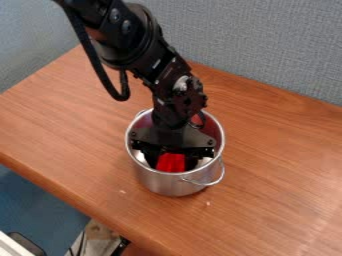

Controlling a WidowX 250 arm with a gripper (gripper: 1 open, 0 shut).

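A shiny metal pot point(175, 185) with thin side handles stands on the wooden table. My black gripper point(171, 150) reaches down inside it from above, over a red object point(171, 162) that shows near the front inner wall. The gripper's fingertips are mostly hidden, but the red object shows between them.
The wooden table point(281, 180) is clear to the left and right of the pot. A grey wall point(267, 40) runs along the back. The table's front-left edge drops to a blue floor with cables and small items below.
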